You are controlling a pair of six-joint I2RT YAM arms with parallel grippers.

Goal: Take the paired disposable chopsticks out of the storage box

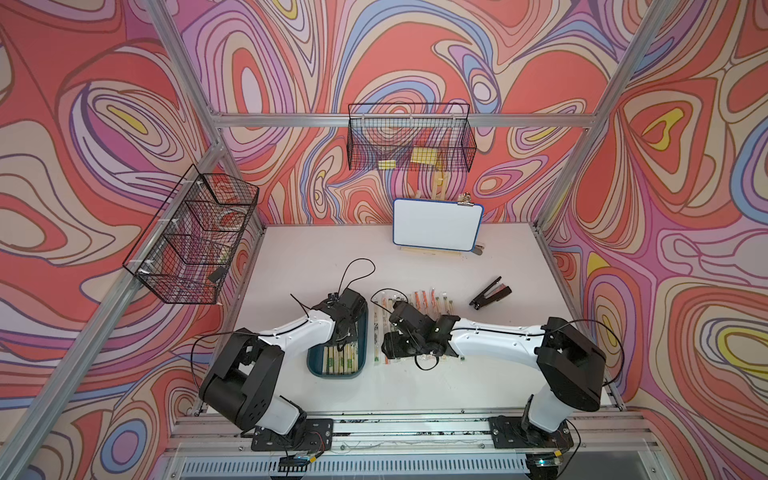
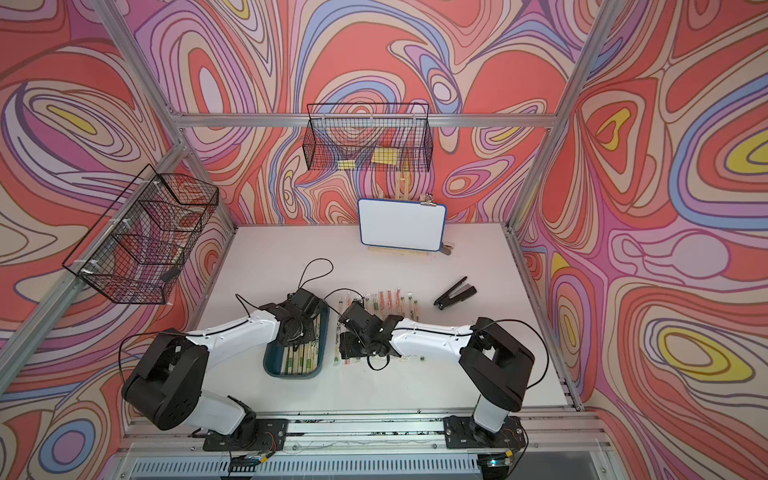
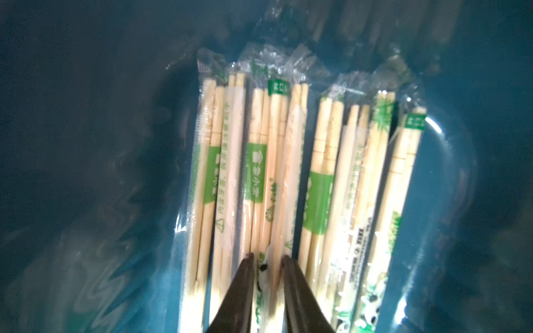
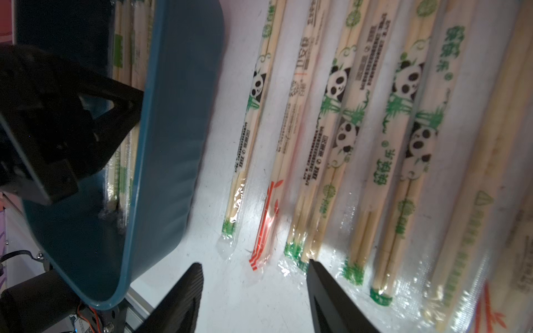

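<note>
A dark teal storage box [image 1: 365, 344] holds a row of wrapped chopstick pairs [image 3: 319, 202] lying side by side. Inside the box, my left gripper points down at the middle of the row; its narrowly parted fingertips stand at either side of one wrapped pair, and whether they touch it is unclear. To the right of the box, several wrapped pairs [image 4: 249, 133] lie in a row on the white table. Over their near ends hangs my right gripper, partly open, with nothing held between its fingers.
A black stapler [image 1: 490, 293] rests at the right of the table, and a whiteboard [image 1: 437, 225] stands at the back. Between the box wall [image 4: 166, 149] and the nearest laid-out pair is a narrow strip of bare table. The two grippers are close together.
</note>
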